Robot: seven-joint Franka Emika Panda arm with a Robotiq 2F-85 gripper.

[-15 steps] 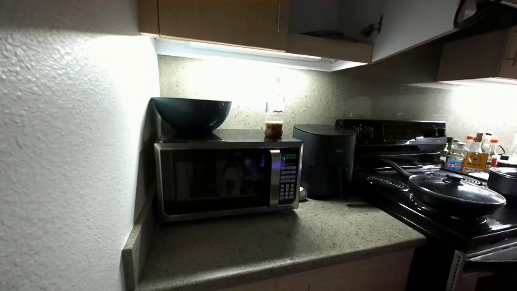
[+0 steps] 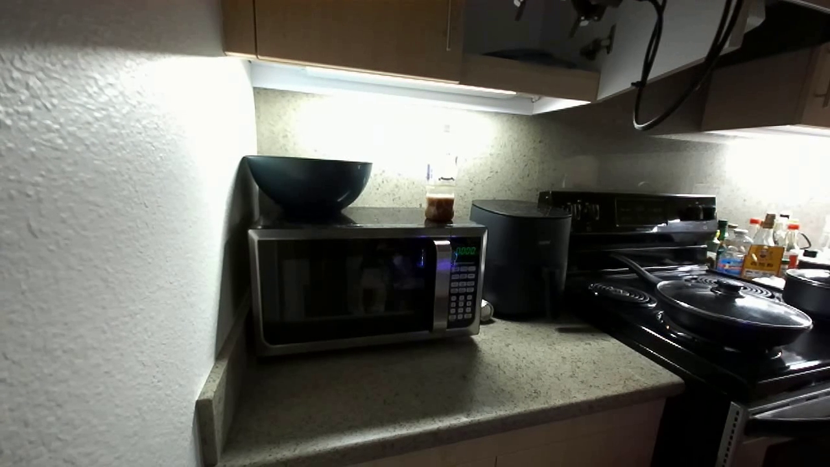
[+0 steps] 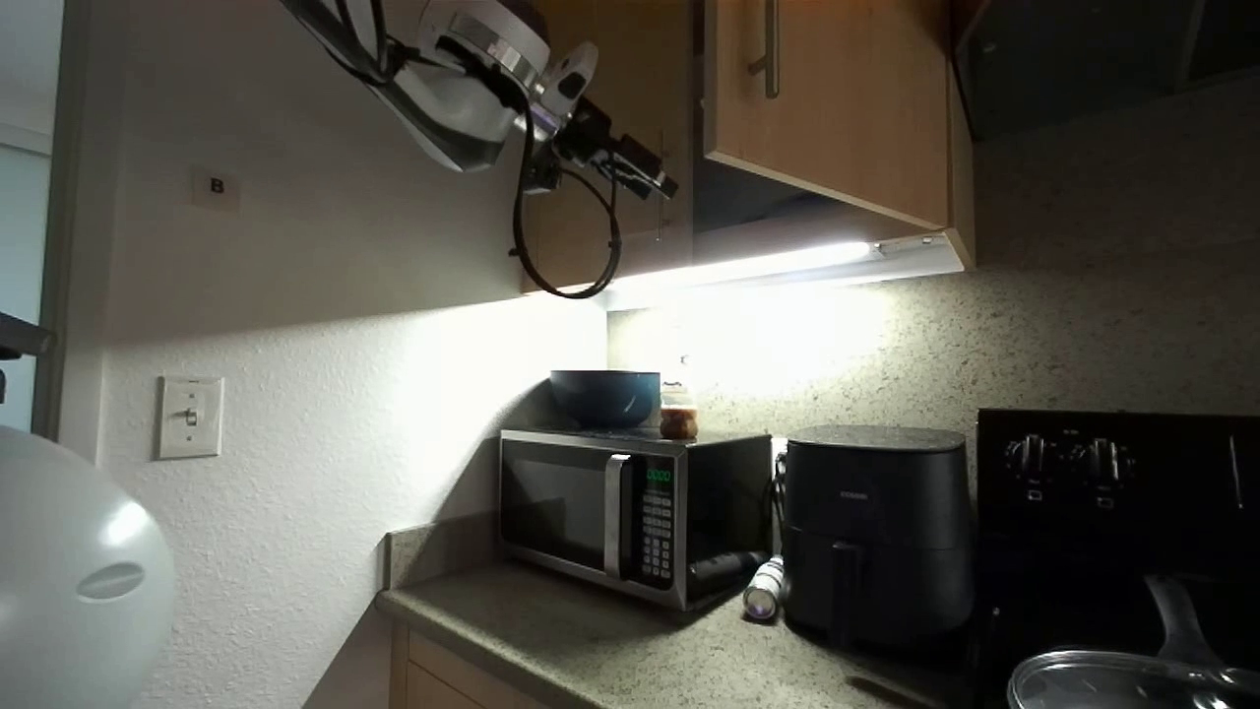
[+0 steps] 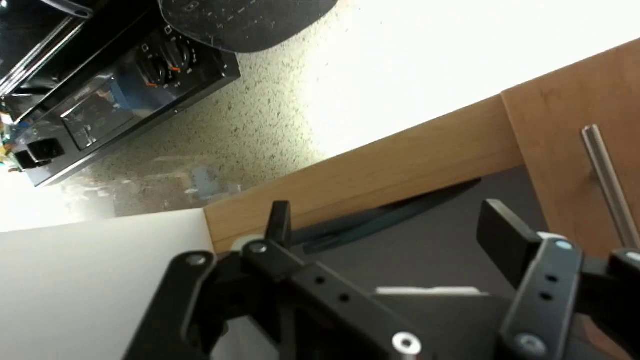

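Observation:
High up before the upper cabinet, my gripper (image 3: 657,177) is open, with its two fingers (image 4: 510,240) wide apart and nothing held between them. Ahead of it in the wrist view lies the cabinet's dark interior (image 4: 414,240), where a dark, flat-looking rim (image 4: 384,225) shows just behind the wooden bottom edge (image 4: 360,165). That same dark thing (image 2: 533,57) peeks over the shelf edge in exterior view 1; its full shape is hidden. One cabinet door (image 3: 833,106) stands swung open. In exterior view 1 only the gripper's lower end (image 2: 580,14) shows at the top.
Below, a microwave (image 2: 358,288) carries a dark teal bowl (image 2: 308,185) and a bottle of brown sauce (image 2: 439,206). An air fryer (image 2: 519,257) and a stove with a lidded pan (image 2: 731,311) are to the right. Black cable (image 3: 520,236) loops under the wrist. The front counter (image 2: 436,381) is clear.
The gripper's end has come into exterior view 1 at the top, in front of the open cabinet. Its cable loop has shifted left and hangs lower. Objects below have stayed put.

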